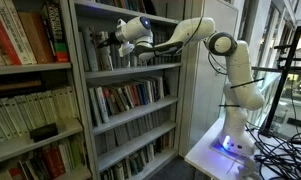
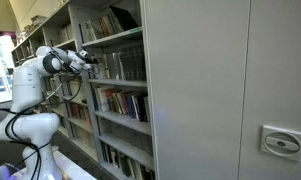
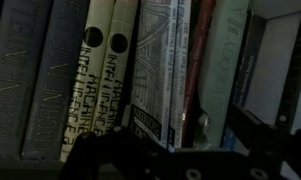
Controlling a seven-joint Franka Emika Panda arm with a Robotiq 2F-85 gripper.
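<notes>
My gripper reaches in from the bottom of the wrist view, dark against a row of upright books. Its fingers stand apart, with no book clearly clasped. Ahead of it are two pale yellow volumes point(image 3: 102, 75), a grey patterned book point(image 3: 150, 70), a thin reddish-brown spine point(image 3: 198, 50) and a pale greenish book point(image 3: 223, 60). Seen from outside, the gripper point(image 1: 109, 42) is at the upper shelf, close to the book fronts. Dim light hides whether the fingers touch any spine.
Dark thick volumes point(image 3: 55, 80) fill the left of the wrist view. Lower shelves hold more books point(image 1: 130, 95). The grey shelving continues to the left, and a large pale panel point(image 2: 195, 90) borders its right side. The white table point(image 1: 212, 158) is mostly clear.
</notes>
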